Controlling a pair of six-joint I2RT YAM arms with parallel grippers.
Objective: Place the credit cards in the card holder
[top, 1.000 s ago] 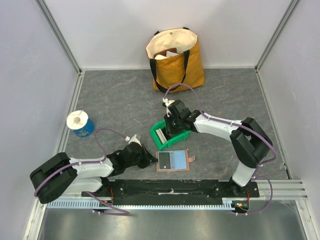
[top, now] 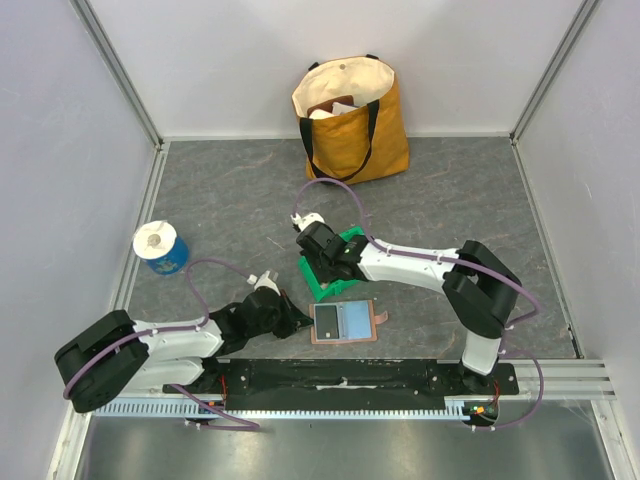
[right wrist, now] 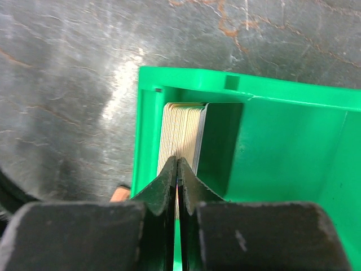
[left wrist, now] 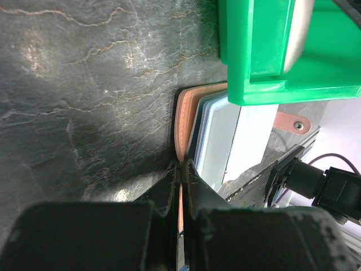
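The card holder (top: pixel 355 321), tan leather with sleeves and a strap, lies open at the front centre of the table. My left gripper is shut at its near edge; whether it pinches the leather I cannot tell. Behind the holder, the green tray (right wrist: pixel 285 152) holds a stack of cards (right wrist: pixel 180 130) upright along its left side. My right gripper is shut, its fingertips at the top of that stack, with no card clearly between them. In the top view the right arm hides much of the tray.
A yellow tote bag (top: pixel 355 145) stands at the back. A blue-labelled white roll (top: pixel 162 250) sits at the left. The table's back right and back left are clear.
My right gripper has moved left and toward the front over the tray, to the card stack. The left arm has shifted very slightly.
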